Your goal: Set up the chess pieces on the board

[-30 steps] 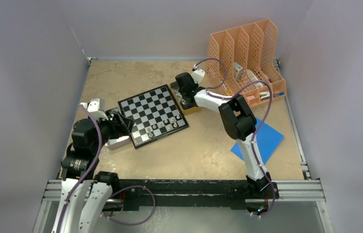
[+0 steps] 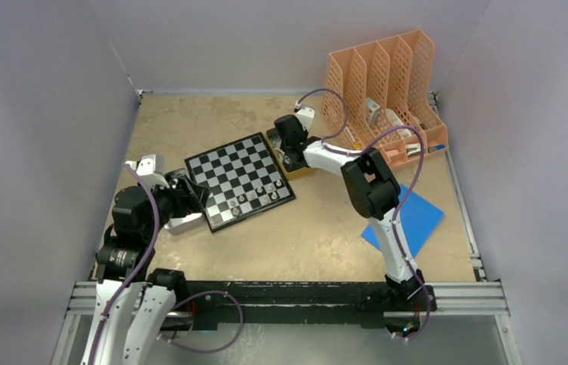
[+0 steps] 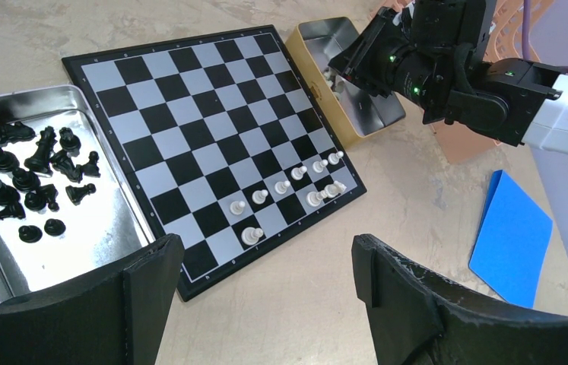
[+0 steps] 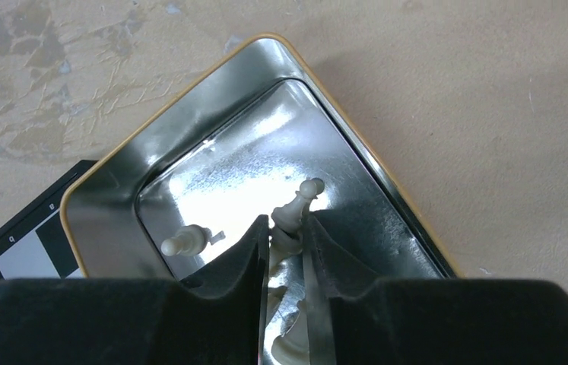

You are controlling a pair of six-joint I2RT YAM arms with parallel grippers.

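The chessboard (image 2: 227, 171) (image 3: 197, 129) carries several white pieces (image 3: 251, 235) along its near side. Black pieces (image 3: 39, 156) lie in a steel tray (image 3: 90, 232) left of it. My right gripper is down in the yellow-rimmed box (image 4: 235, 141), shut on a white chess piece (image 4: 296, 205); another white piece (image 4: 185, 242) lies left of it, and more are partly hidden under the fingers. My left gripper stands open above the near side of the board and tray, nothing between its fingers.
An orange rack (image 2: 383, 76) stands behind the right arm. A blue mat (image 2: 406, 220) lies at right. The table front is clear.
The top of my right wrist has turned slightly, shifting a little leftward over the box. The left arm and board are unchanged.
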